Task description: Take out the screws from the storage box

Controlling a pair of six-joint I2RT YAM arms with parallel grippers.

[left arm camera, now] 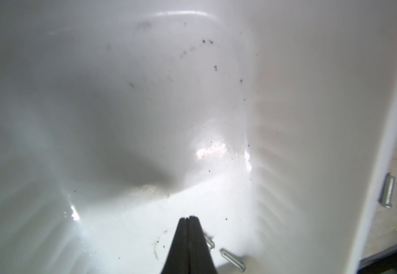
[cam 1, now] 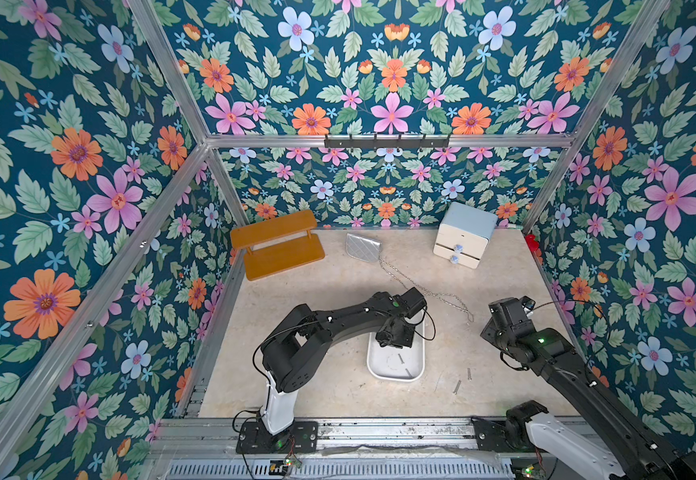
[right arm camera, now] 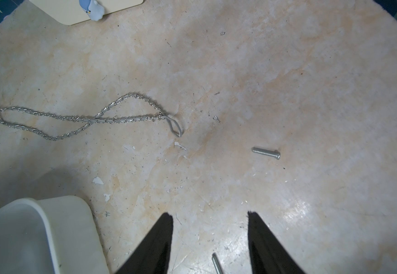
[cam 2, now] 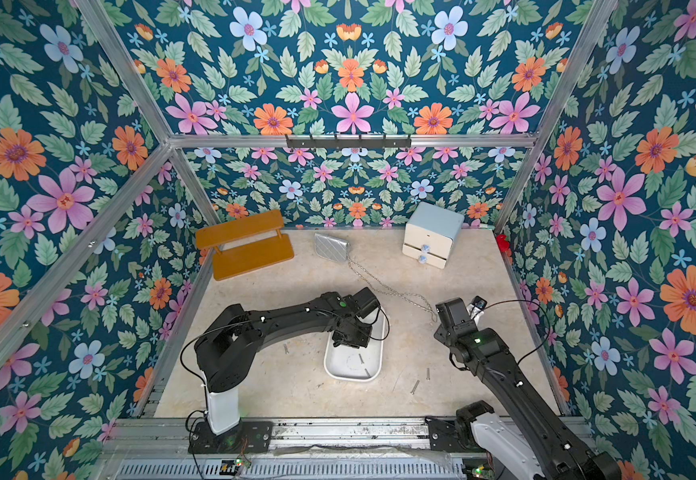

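Observation:
The white storage box point(cam 1: 396, 379) stands at the table's front middle, with my left gripper over its inside. The left fingers are closed together, a silver screw between them. One silver screw point(left arm camera: 210, 243) is held in the fingertips, partly hidden behind them, and a second screw point(left arm camera: 233, 260) is on the box floor just to its right. Outside the wall, another screw point(left arm camera: 387, 191) rests on the table. My right gripper stands open and empty above the table, right of the box. Its view holds one screw point(right arm camera: 266, 152) on the tabletop and part of another screw point(right arm camera: 217, 263) at the bottom edge.
A silver chain point(right arm camera: 70, 119) runs from a small silver pouch point(cam 1: 362, 248) behind the box. At the back are an orange shelf point(cam 1: 283, 256) and a blue-and-cream drawer cabinet point(cam 1: 465, 234). Two screws lie on the table along the front right.

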